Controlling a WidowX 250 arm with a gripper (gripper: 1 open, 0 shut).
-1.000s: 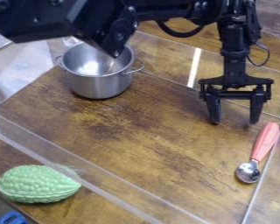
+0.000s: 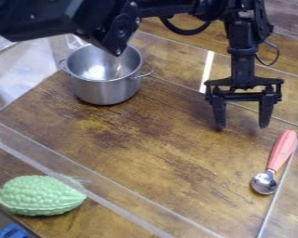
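Observation:
My black gripper (image 2: 242, 116) hangs open low over the right part of the wooden table (image 2: 139, 167), nothing between its fingers. A steel pot (image 2: 104, 85) with two side handles stands at the upper left. A spoon (image 2: 275, 160) with a pink handle lies at the lower right, below and right of the gripper. A pale green bitter melon (image 2: 38, 195) lies at the lower left.
Clear strips cross the table on several sides. A blue object (image 2: 5, 229) shows in the lower left corner. The middle of the table is bare. The arm spans the top of the view.
My gripper has moved slightly left and up in the view, still open. The pot, spoon and melon are unmoved.

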